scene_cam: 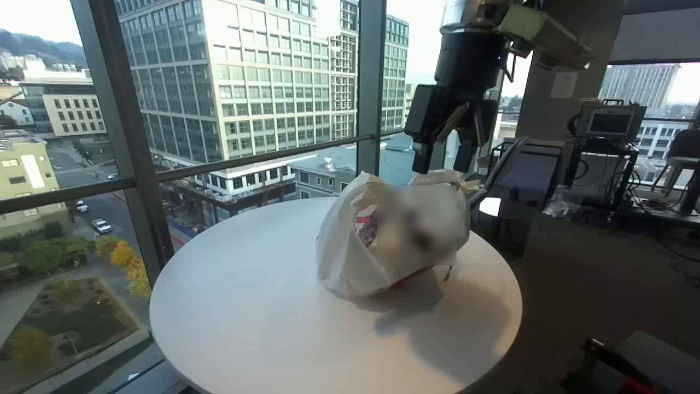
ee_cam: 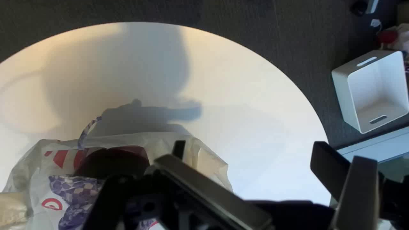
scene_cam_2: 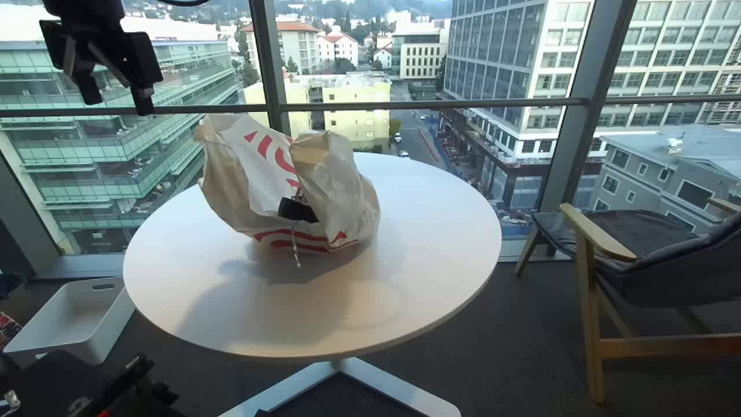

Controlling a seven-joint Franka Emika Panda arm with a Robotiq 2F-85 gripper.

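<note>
A crumpled white plastic bag (scene_cam_2: 260, 167) with red print lies on its side on the round white table (scene_cam: 243, 315). Its mouth gapes, and inside the wrist view shows a purple-and-white patterned cloth (ee_cam: 74, 191) beside a dark object (ee_cam: 115, 163). A thin patterned strap (ee_cam: 86, 132) hangs out over the bag's edge. My gripper (scene_cam: 443, 161) is open above the bag's rim in exterior view 1, nothing between its fingers. Exterior view 2 places the gripper (scene_cam_2: 117, 102) up and to the left of the bag, apart from it. Part of the bag's inside is hidden by the gripper in the wrist view.
Around the bag, the tabletop is bare. On the floor beside the table stands an empty white bin (ee_cam: 377, 92). A wooden armchair (scene_cam_2: 625, 257) is off to the right in exterior view 2, and a window frame (scene_cam: 249, 157) runs behind the table.
</note>
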